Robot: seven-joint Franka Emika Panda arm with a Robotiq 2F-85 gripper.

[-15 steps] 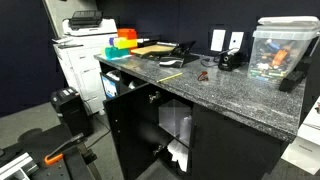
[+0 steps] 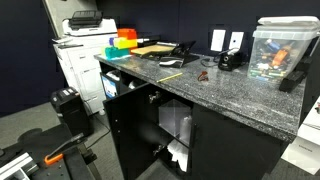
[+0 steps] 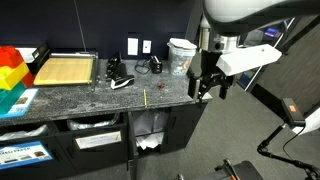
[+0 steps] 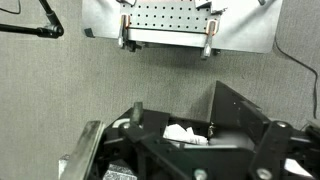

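Note:
My gripper (image 3: 209, 95) hangs in front of the counter's right part in the second exterior view. Its fingers are spread, with nothing between them. From the wrist view, the open gripper looks down over the cabinet and the grey floor. Below the counter a black cabinet door (image 2: 131, 130) is swung open. Inside the cabinet are a clear plastic container (image 2: 174, 115) and a white crumpled item (image 2: 178, 153). The gripper is apart from the door, and the first exterior view does not show it.
On the speckled countertop (image 2: 235, 98) stand a clear bin (image 3: 181, 57), a yellow stick (image 3: 145, 98), a wooden board (image 3: 65, 70) and colored blocks (image 3: 12, 70). A metal plate (image 4: 170, 40) borders the wrist view's top. Open floor (image 4: 65, 90) lies between.

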